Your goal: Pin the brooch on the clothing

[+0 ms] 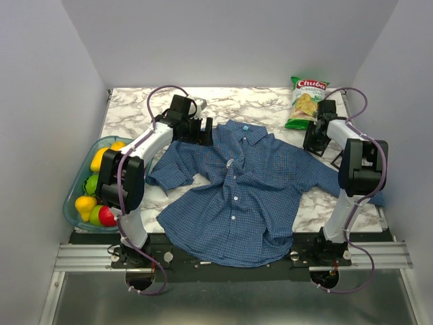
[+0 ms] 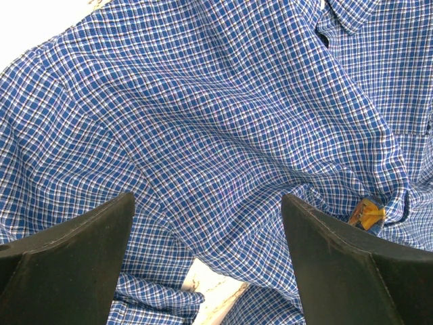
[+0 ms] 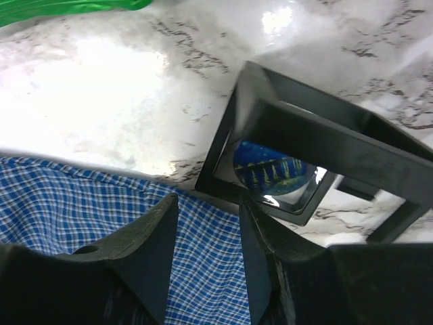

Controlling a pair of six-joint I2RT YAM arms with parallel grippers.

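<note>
A blue checked shirt [image 1: 237,203] lies spread over the table. My left gripper [image 1: 206,132] hangs open over its upper left part; in the left wrist view only cloth is between the fingers. A small orange-brown item [image 2: 367,215] sits in a fold there. My right gripper [image 1: 312,139] is at the shirt's upper right edge, beside a small black frame-like holder [image 3: 223,156] containing a blue oval object [image 3: 270,169]; whether it is the brooch is unclear. The right fingers are partly apart, with nothing visibly between them.
A green chips bag [image 1: 308,101] lies at the back right. A teal bin [image 1: 74,210] of fruit stands at the left, beside the left arm. Bare marble [image 1: 135,101] shows at the back left.
</note>
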